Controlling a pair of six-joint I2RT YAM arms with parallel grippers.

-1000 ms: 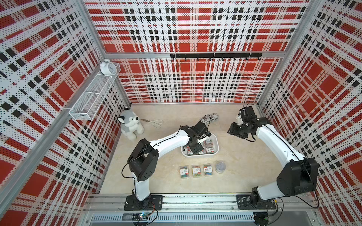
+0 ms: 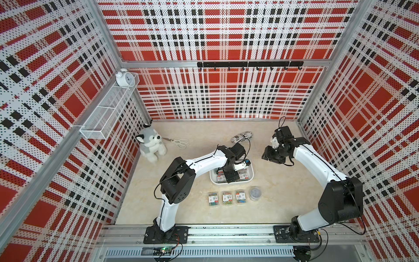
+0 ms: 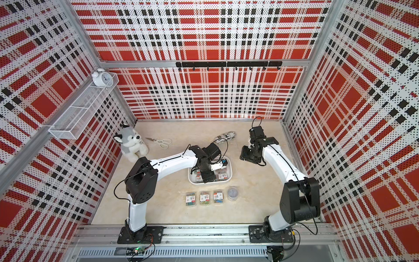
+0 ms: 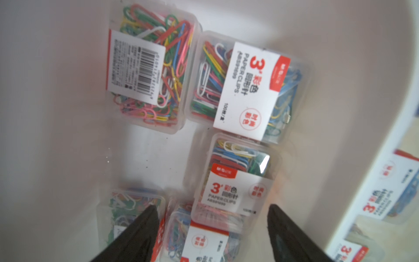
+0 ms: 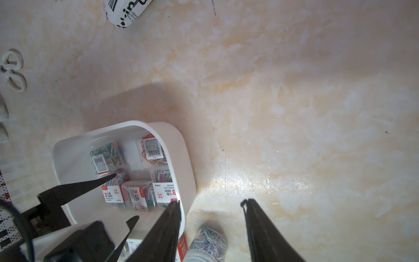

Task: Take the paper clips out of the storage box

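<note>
In the white storage box [image 5: 187,174] lie several clear cases of coloured paper clips. The left wrist view shows one paper clip case [image 4: 235,183] between and just beyond the fingers of my open left gripper; whether they touch it cannot be told. Two more cases, one with a barcode label [image 4: 136,65], lie farther along the box. On the table in front of the box stand three paper clip cases [image 2: 227,198] in a row and a round tub of clips [image 2: 255,193]. My right gripper is apart from the box, over bare table, its fingers spread and empty.
Behind the box lies a black-and-white patterned object [image 2: 242,136]. Scissors [image 2: 179,142] and a husky plush [image 2: 151,142] are at the back left. The table's right side is clear apart from my right arm.
My left gripper has shifted right and toward the front over the box. The right arm has moved slightly left, toward the box. The cases on the table have stayed put.
</note>
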